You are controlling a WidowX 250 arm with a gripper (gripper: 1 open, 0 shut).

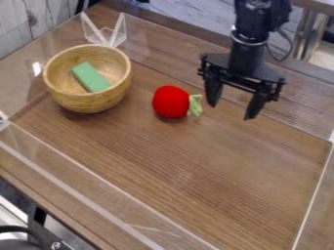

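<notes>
My gripper (240,88) hangs over the back right of the wooden table, a black two-fingered tool pointing down, its fingers spread wide with nothing visible between them. A red round object with a pale green tuft (171,101), like a toy strawberry or tomato, lies left of it near the middle. A wooden bowl (116,84) at the back left holds a green block (89,77).
The front and right of the table (196,186) are bare. A clear plastic object (111,29) lies at the back left edge. Black cables show at the bottom left corner.
</notes>
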